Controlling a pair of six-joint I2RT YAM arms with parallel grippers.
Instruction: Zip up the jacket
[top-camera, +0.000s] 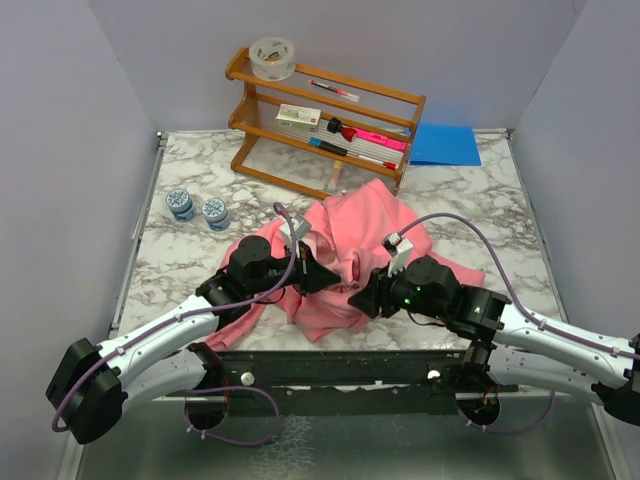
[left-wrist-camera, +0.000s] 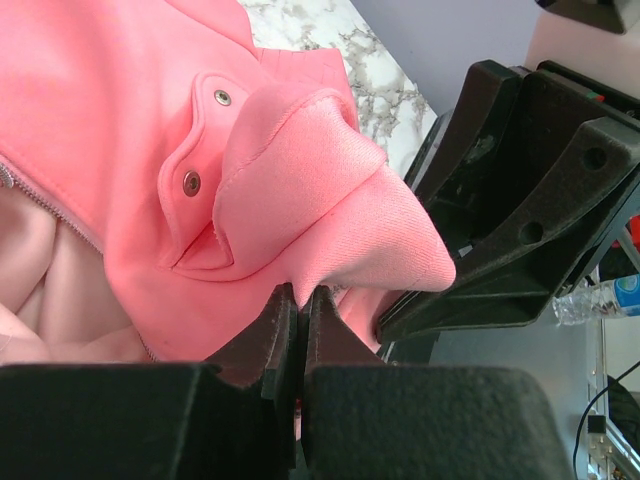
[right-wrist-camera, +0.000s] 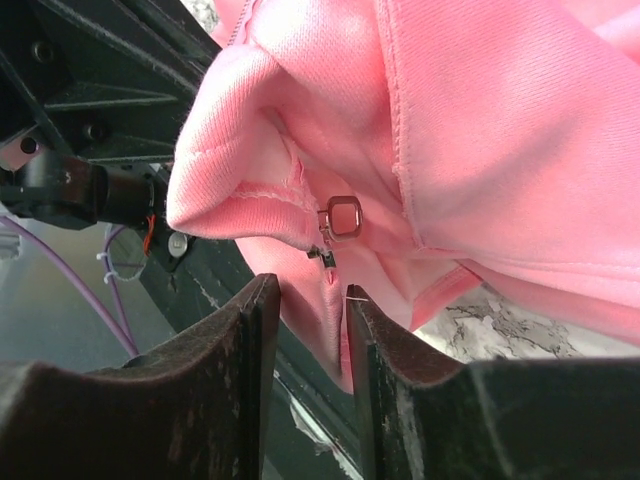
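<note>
The pink jacket (top-camera: 360, 220) lies bunched on the marble table. My left gripper is shut on a fold of the jacket, lifting it near the front. In the right wrist view, the zipper slider (right-wrist-camera: 342, 218) and its metal pull hang from that held fold. My right gripper is part open just below the slider, with the edge strip of the jacket between its fingertips. Whether it grips that strip is unclear.
A wooden rack (top-camera: 325, 79) stands at the back, a blue sheet (top-camera: 446, 145) beside it. Two tins (top-camera: 180, 204) sit on the left. The table's front edge (top-camera: 320, 368) is close below both grippers.
</note>
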